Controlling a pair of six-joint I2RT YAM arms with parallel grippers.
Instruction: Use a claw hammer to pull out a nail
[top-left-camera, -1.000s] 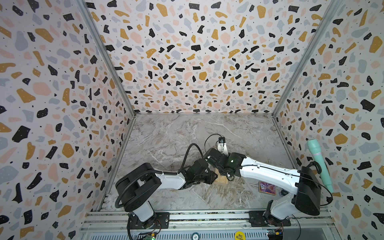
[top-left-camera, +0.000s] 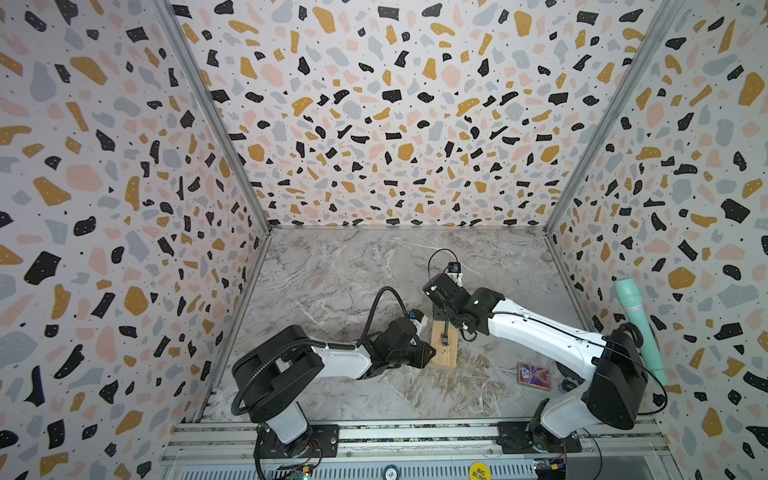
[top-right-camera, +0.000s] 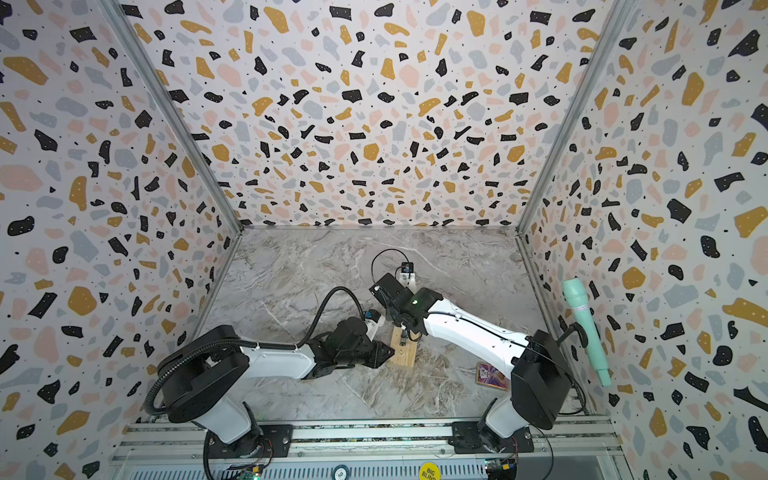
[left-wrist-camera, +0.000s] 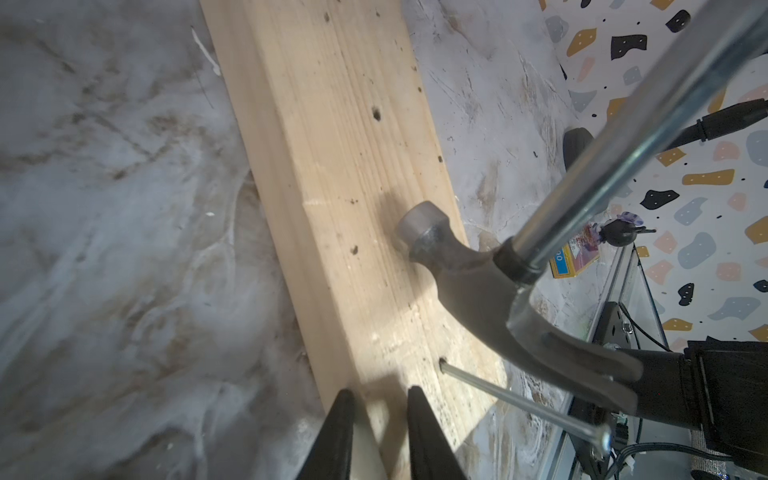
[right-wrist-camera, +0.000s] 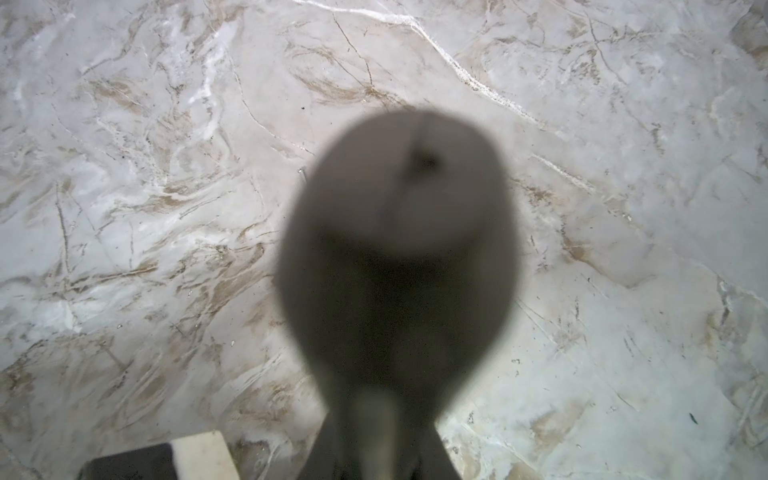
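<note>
A pale wooden board (left-wrist-camera: 344, 128) lies on the marble table, with several small holes in its top. Near its closer end a long nail (left-wrist-camera: 524, 401) sticks out at a slant. My left gripper is shut on this end of the board, a finger on each side of its edge. The claw hammer (left-wrist-camera: 472, 280) is held above the board, its claw over the nail's shaft; whether they touch I cannot tell. Its steel handle rises up and to the right. In the right wrist view my right gripper is shut on the hammer's dark handle (right-wrist-camera: 412, 184), which hides most of the fingers.
A purple card box (top-left-camera: 533, 375) lies on the table to the right, near the right arm's base. A teal cylinder (top-left-camera: 640, 329) stands along the right wall. The table's back and left (top-left-camera: 328, 272) are clear.
My right arm has moved toward the back and slightly right, uncovering more of the board and the hammer in the top left view. The left arm has stayed in place.
</note>
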